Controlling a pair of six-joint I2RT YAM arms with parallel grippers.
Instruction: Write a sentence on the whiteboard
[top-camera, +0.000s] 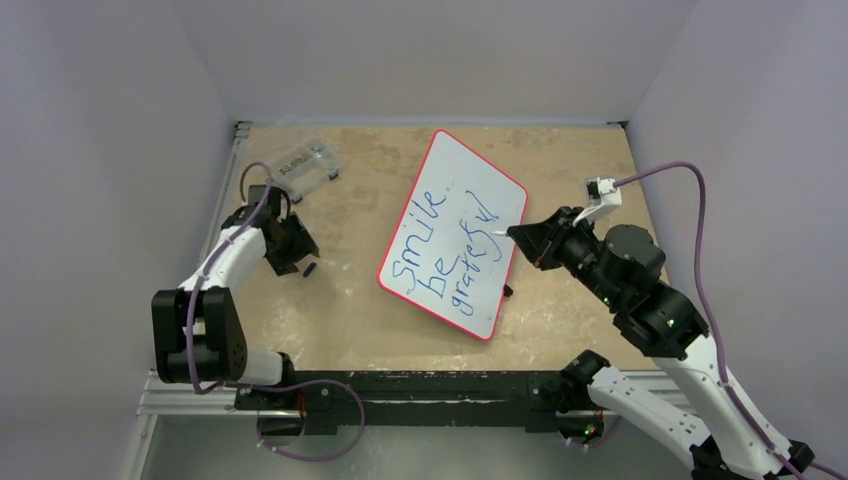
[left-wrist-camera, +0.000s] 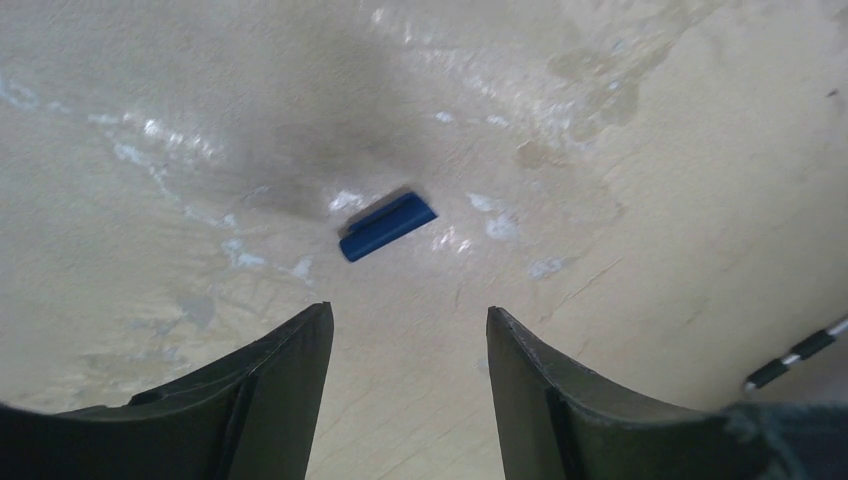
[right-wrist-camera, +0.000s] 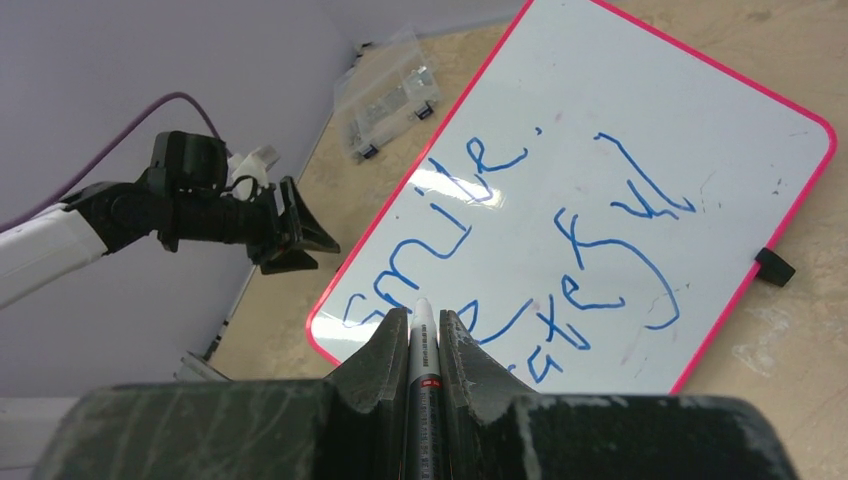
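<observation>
The tilted whiteboard (top-camera: 450, 235) with its pink edge carries blue handwriting reading "Smile. be grateful". My right gripper is shut on a white-and-dark marker (right-wrist-camera: 425, 380), tip forward, at the board's right side in the top view. My left gripper stands open at the left of the table, nothing between its fingers, with a small dark blue cap (left-wrist-camera: 385, 230) lying on the table just ahead of it in its wrist view.
A clear plastic case (top-camera: 305, 168) lies at the back left. A small black block sits at the board's right edge. The table between left arm and board is clear but for the small blue cap, and its front strip is clear.
</observation>
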